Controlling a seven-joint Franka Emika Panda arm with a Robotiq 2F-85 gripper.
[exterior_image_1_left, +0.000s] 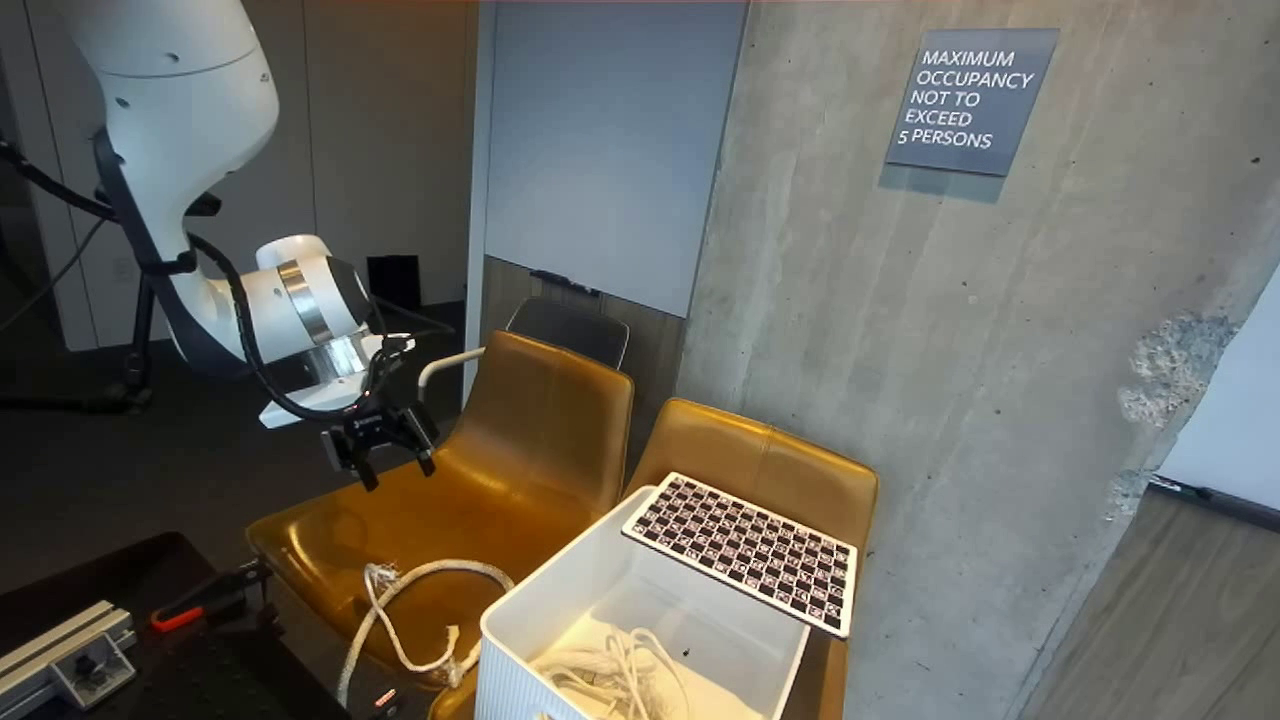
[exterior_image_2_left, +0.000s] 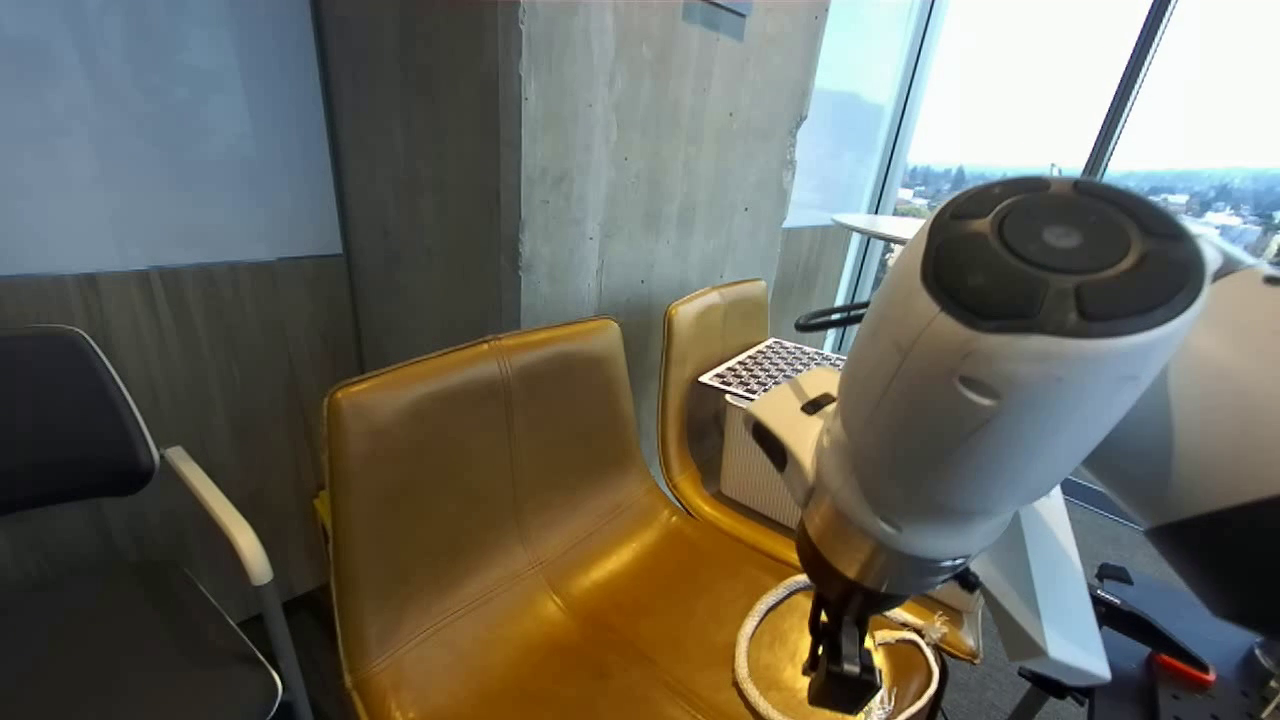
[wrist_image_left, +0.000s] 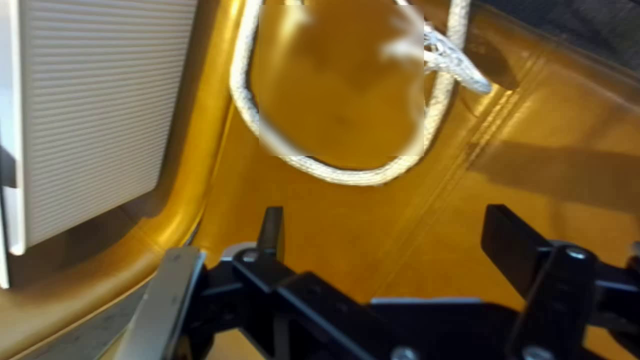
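A white rope (exterior_image_1_left: 422, 572) lies in a loose loop on the seat of the tan chair (exterior_image_1_left: 542, 422), one end knotted or frayed. In the wrist view the rope (wrist_image_left: 354, 176) curves beyond the fingertips, apart from them; part of that view is blurred. My gripper (exterior_image_1_left: 401, 475) hangs open above the chair seat, empty between its fingers. Beside the chair stands a white bin (exterior_image_1_left: 516, 624) holding more pale rope or cord (exterior_image_1_left: 618, 672). In exterior view 2 my gripper (exterior_image_2_left: 846, 696) overlaps the looped rope (exterior_image_2_left: 753, 642) in the picture.
A checkered board (exterior_image_1_left: 750, 552) lies across the bin's back corner. A second tan chair (exterior_image_1_left: 768, 462) stands behind the bin. At the lower left, a dark table (exterior_image_1_left: 156, 564) carries a metal profile (exterior_image_1_left: 72, 660) and a black-and-red clamp (exterior_image_1_left: 210, 600).
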